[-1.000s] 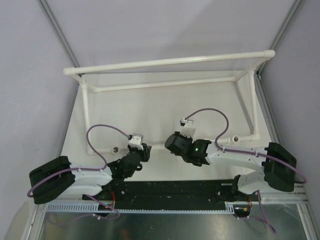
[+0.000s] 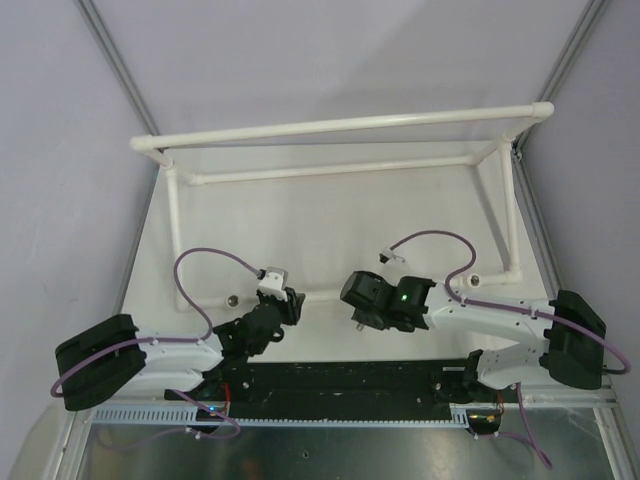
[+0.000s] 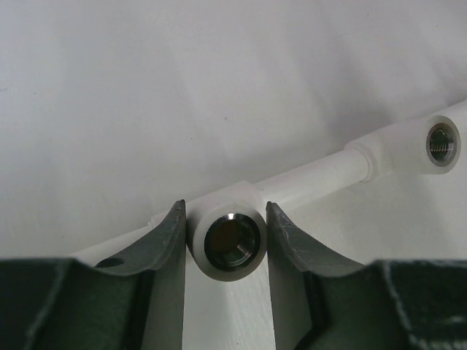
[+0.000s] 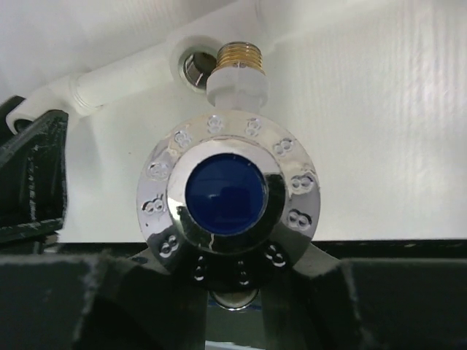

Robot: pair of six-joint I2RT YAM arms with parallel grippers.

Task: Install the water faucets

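Observation:
My left gripper straddles a white threaded fitting (image 3: 233,266) on the lower pipe, its fingers around the socket; in the top view that gripper (image 2: 291,308) sits left of centre. My right gripper is shut on a chrome faucet (image 4: 182,157) with a blue-centred knob (image 4: 225,193). The faucet's brass threaded end (image 4: 239,55) points upward in the right wrist view, beside an open socket (image 4: 197,71) on the pipe; whether they touch cannot be told.
A white pipe frame (image 2: 340,124) stands on the white board (image 2: 330,225). Another socket (image 2: 233,300) shows at the lower left pipe. Metal rails line the sides, and a dark gap runs along the board's front edge.
My right gripper with the faucet has moved right and down in the top view over the last second. The left arm looks nearly still.

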